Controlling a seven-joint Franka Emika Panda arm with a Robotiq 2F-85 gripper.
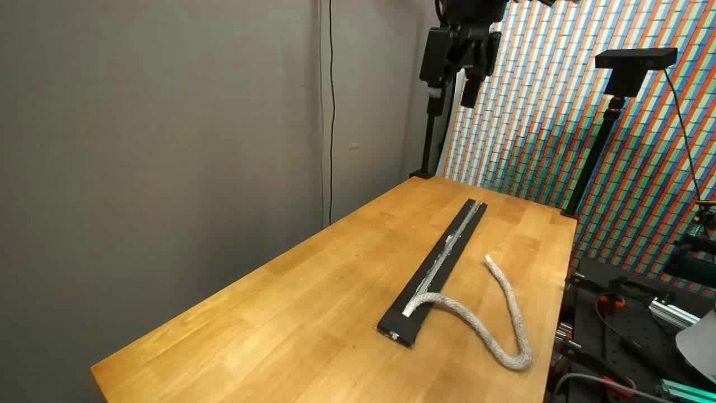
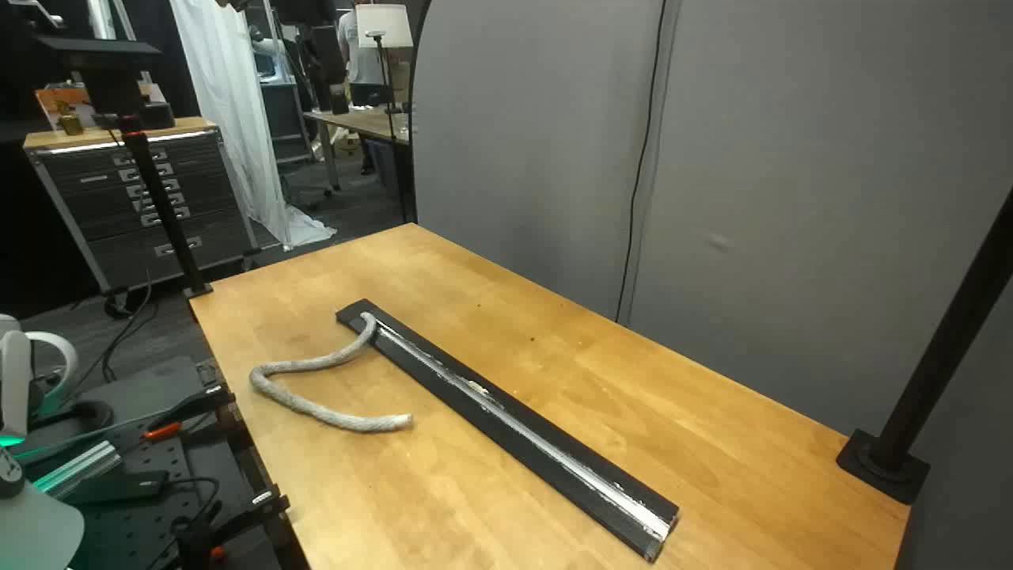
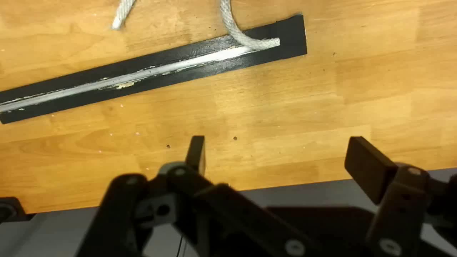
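A light grey rope [image 1: 474,323] lies in a loose bend on the wooden table. One rope end rests on top of a long black bar [image 1: 396,315], near the bar's end; the other end lies on the bare wood. Along the bar's length runs a pale grey groove [image 2: 532,427] with flaking edges. High above the table, clear of rope and bar, hangs my gripper. Its fingers [image 3: 196,155] are spread wide, with only table showing between them in the wrist view. From exterior view 2 the gripper is absent.
Bare wood of the table [image 1: 268,322] stretches widely to one side of the bar. Black posts [image 1: 594,158] stand at the table's corners, and a grey wall [image 2: 807,190] borders one long edge. Past the opposite edge sits dark equipment [image 2: 171,465] with clamps and cables.
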